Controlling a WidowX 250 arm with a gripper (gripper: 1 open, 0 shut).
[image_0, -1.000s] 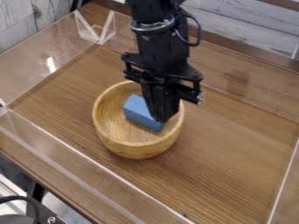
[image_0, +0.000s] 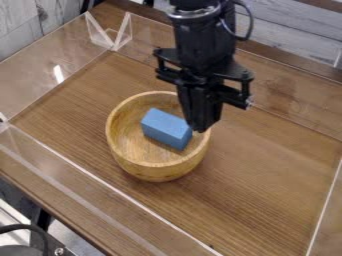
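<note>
A blue block (image_0: 167, 129) lies inside a round, light wooden bowl (image_0: 134, 148) in the middle-left of the view. Over the bowl's right back side hangs my black gripper (image_0: 201, 122), pointing down, its tip just right of and above the block. Whether its fingers are open or shut is hard to make out; I see nothing held in it.
The wooden table (image_0: 254, 190) is bare to the right and front of the bowl, and also to the left. Its raised edges border the back and the left front. A black cable (image_0: 34, 230) lies at the lower left corner.
The gripper has risen slightly and moved a little right, away from the blue block, showing more of it. The bowl and block look essentially unmoved.
</note>
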